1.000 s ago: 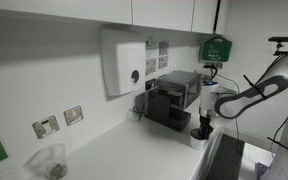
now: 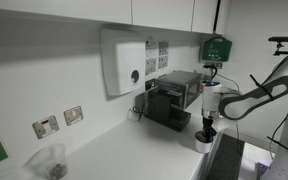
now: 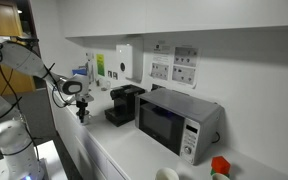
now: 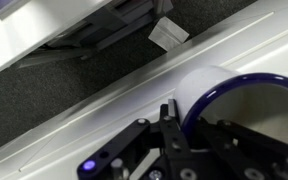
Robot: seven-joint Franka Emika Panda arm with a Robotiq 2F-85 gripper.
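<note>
A white mug with a dark blue rim (image 4: pixel 191 88) fills the right side of the wrist view, its open mouth facing the camera. My gripper is shut on the mug's near rim, and the fingertips are partly hidden. From exterior view 1, the mug (image 2: pixel 202 147) shows below the gripper (image 2: pixel 205 132), close to the counter's front edge. Exterior view 2 has the gripper (image 3: pixel 82 109) small at the left. Whether the mug touches the counter cannot be told.
Behind the mug stand a black coffee machine (image 2: pixel 166 107) and a microwave (image 3: pixel 165 123). A clear container (image 2: pixel 50 161) is at the near left of exterior view 1. Bare counter (image 2: pixel 134 150) lies between; dark floor (image 4: pixel 59 100) shows beyond its edge.
The gripper and mug have shifted slightly right and toward the counter's front edge in exterior view 1. The other objects stay where they were.
</note>
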